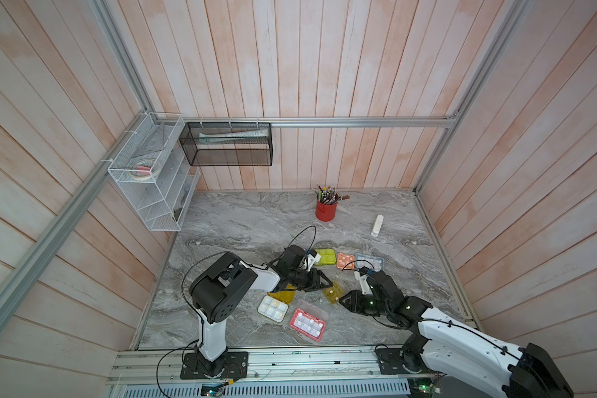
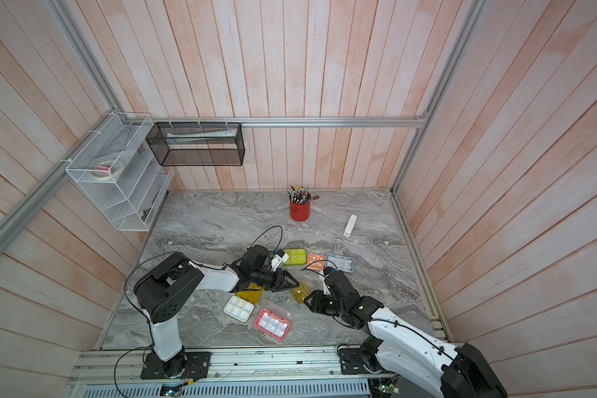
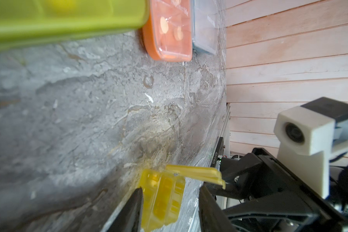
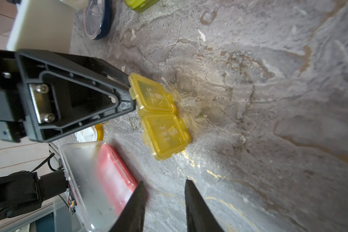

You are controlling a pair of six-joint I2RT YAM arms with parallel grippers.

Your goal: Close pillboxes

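Note:
In the right wrist view, the yellow pillbox [image 4: 162, 123] shows two translucent lids with raised lettering. Seen from the left wrist, the yellow pillbox [image 3: 162, 199] shows its compartments, with one lid [image 3: 197, 174] sticking out toward the right arm. My left gripper is part open, one finger close against the box's side and a gap at the other; whether it touches is unclear. My right gripper is part open and empty, just in front of the box. From above, the yellow pillbox [image 1: 333, 292] lies between both grippers.
A green box [image 1: 325, 256], an orange box [image 1: 345, 260] and a blue box [image 1: 371, 261] stand behind. In front lie a white box [image 1: 272, 308] and a red box with its clear lid open [image 1: 307, 325]. A yellow piece [image 1: 282, 295] lies under the left arm.

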